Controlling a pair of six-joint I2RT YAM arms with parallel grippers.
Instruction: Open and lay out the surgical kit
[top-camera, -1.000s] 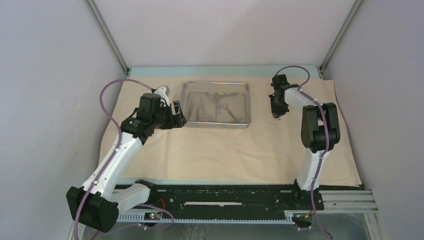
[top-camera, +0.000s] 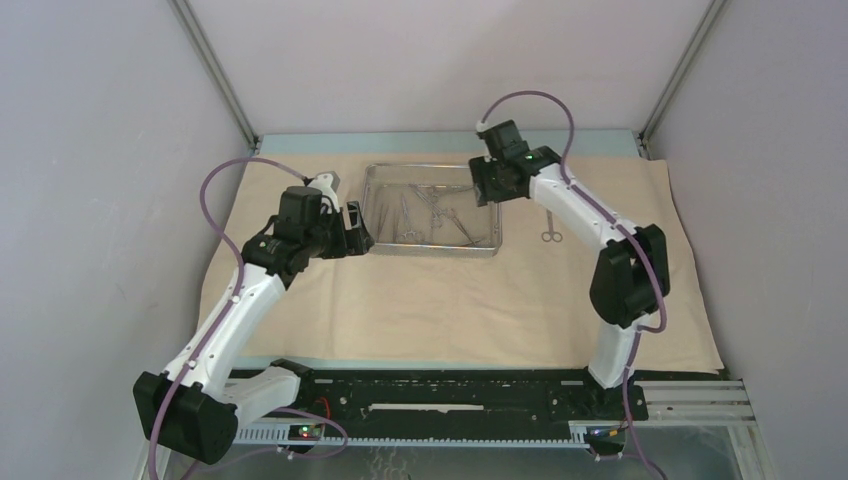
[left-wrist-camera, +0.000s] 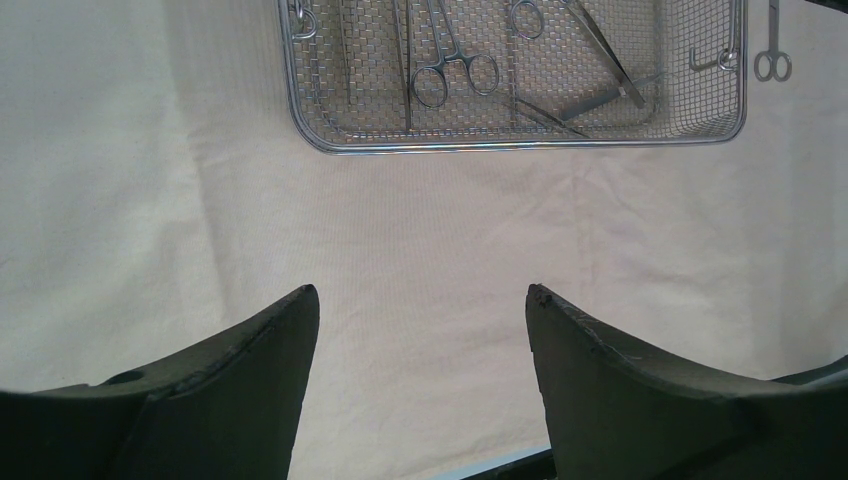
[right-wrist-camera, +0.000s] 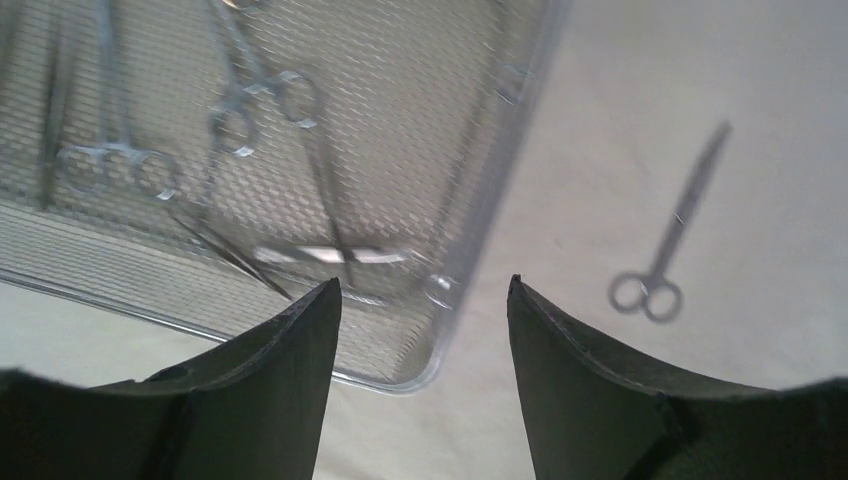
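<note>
A wire-mesh tray (top-camera: 430, 251) stands on the cloth at the back middle, holding several steel instruments. Among them are ring-handled clamps (left-wrist-camera: 440, 72) and slim straight tools (right-wrist-camera: 235, 255) lying crossed. One pair of scissors (top-camera: 551, 236) lies by itself on the cloth right of the tray, handles toward the front; the right wrist view shows the scissors (right-wrist-camera: 660, 268) whole. Above the tray's right edge hovers my right gripper, open and empty. My left gripper also stands open, at the tray's left side, with only bare cloth showing between its fingers.
Tan cloth (top-camera: 450, 310) covers the table, bare in front of the tray and on its left side. Pale walls (top-camera: 100, 150) bound the left, right and back. The right forearm (top-camera: 590, 215) reaches over the cloth near the scissors.
My right gripper has moved left to the tray's right edge. The left arm has stayed still.
</note>
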